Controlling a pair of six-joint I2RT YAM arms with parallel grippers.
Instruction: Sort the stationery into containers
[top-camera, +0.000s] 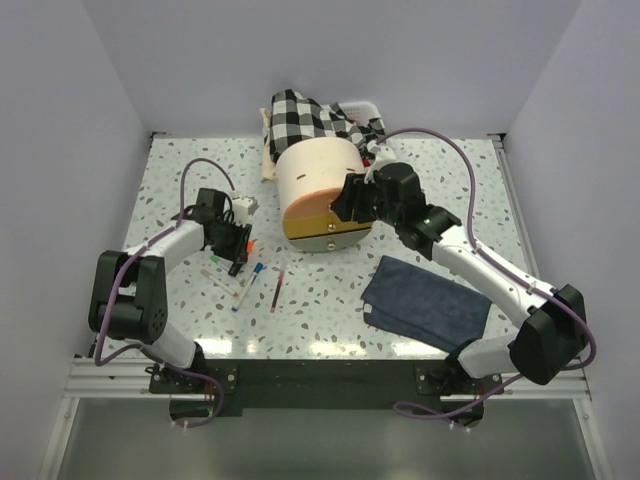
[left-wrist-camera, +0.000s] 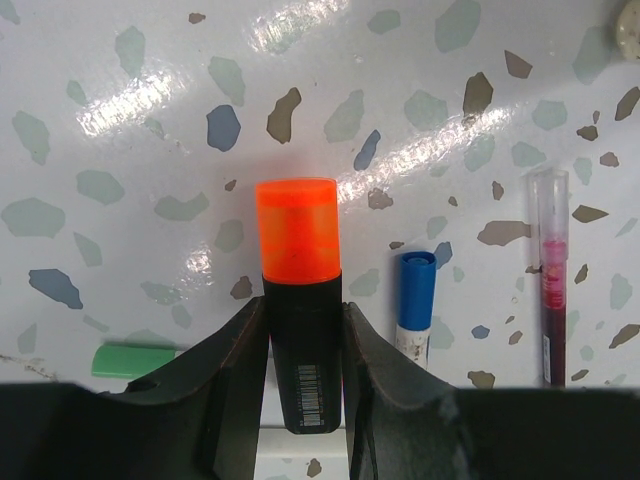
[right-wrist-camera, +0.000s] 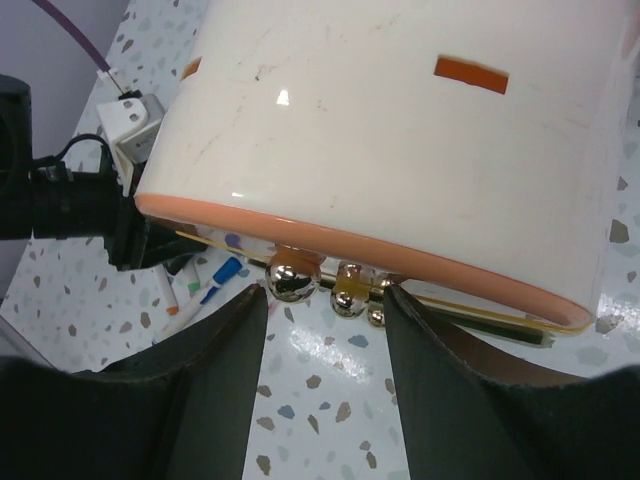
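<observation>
My left gripper is shut on an orange-capped black highlighter (left-wrist-camera: 298, 230), low over the speckled table. Around it lie a blue-capped marker (left-wrist-camera: 417, 290), a green marker (left-wrist-camera: 130, 360) and a pink pen (left-wrist-camera: 553, 280). My right gripper (top-camera: 350, 200) is at the rounded white-and-pink drawer box (top-camera: 315, 170), part open; in the right wrist view its fingertips stand just below the silver knobs (right-wrist-camera: 293, 275), with nothing clearly between them.
Behind the box are a checked cloth (top-camera: 310, 120) and a white basket (top-camera: 360, 110). A folded dark mat (top-camera: 420, 305) lies at the front right. The front middle of the table is fairly clear.
</observation>
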